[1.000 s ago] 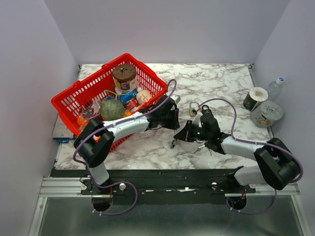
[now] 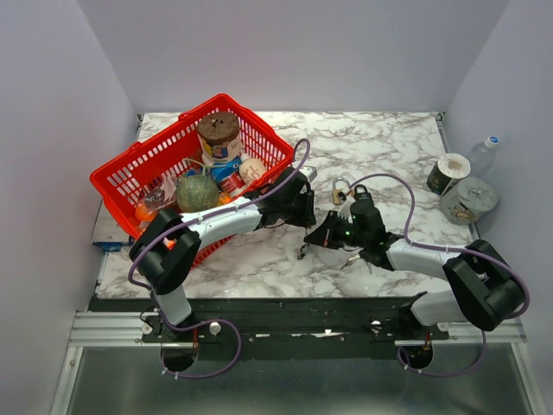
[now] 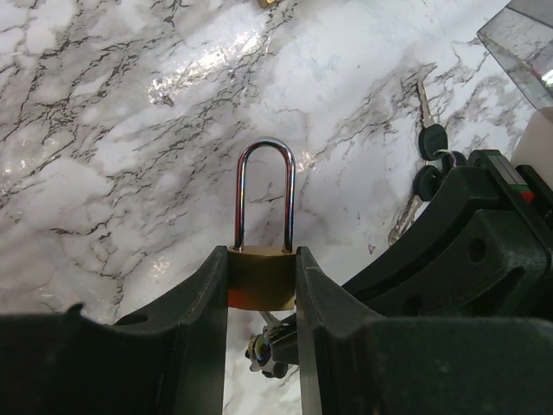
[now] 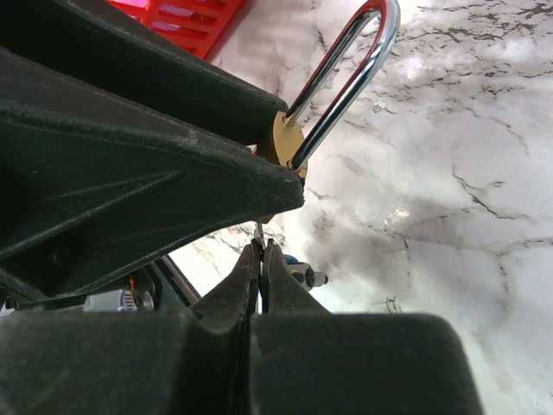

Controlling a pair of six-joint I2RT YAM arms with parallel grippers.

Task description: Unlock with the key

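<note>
A brass padlock with a long silver shackle is held by my left gripper, shut on its body. Both shackle legs run into the body. Under the padlock, my right gripper is shut, with a thin silver key showing at its fingertips. The key's blade reaches up to the padlock's underside; whether it sits inside the keyhole is hidden. Something small and dark dangles below the key. In the top view, the left gripper and right gripper meet near the table's middle.
A second padlock lies on the marble table behind the right gripper. Other black-headed keys rest on the table beside the right arm. A red basket full of goods fills the left; paper rolls and a bottle stand right.
The dangling piece under the right gripper has shifted very slightly left and toward the back, along with that gripper's tip. My left arm looks unmoved.
</note>
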